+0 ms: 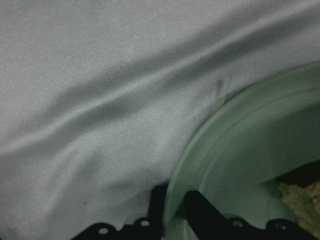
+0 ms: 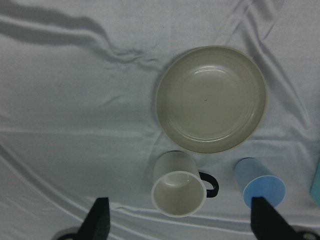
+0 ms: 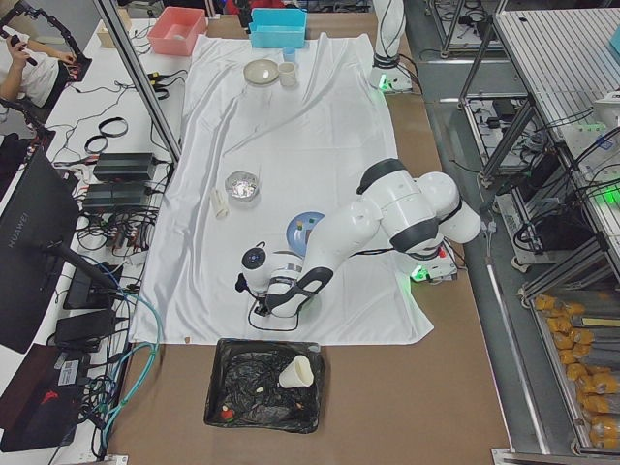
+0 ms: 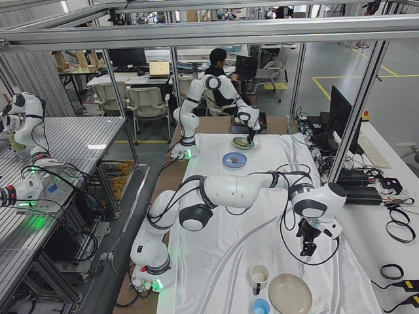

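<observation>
A green plate [image 4: 239, 145] holding a piece of bread sits on the white cloth. My left gripper is at its rim, one finger outside and one inside; whether it grips the rim is unclear. In the camera right view, my right gripper [image 4: 308, 239] hangs over the cloth. In the right wrist view its fingers are wide apart, with a beige plate [image 2: 210, 100], a white mug [image 2: 167, 192] and a blue cup [image 2: 250, 172] below.
A blue plate [image 4: 234, 160] lies near the green one. A silver bowl [image 3: 242, 186] is mid-cloth. A black-lined bin [image 3: 252, 407] with a white cup [image 3: 296, 374] stands past the cloth's edge. Coloured baskets [image 3: 278, 29] are at the far end.
</observation>
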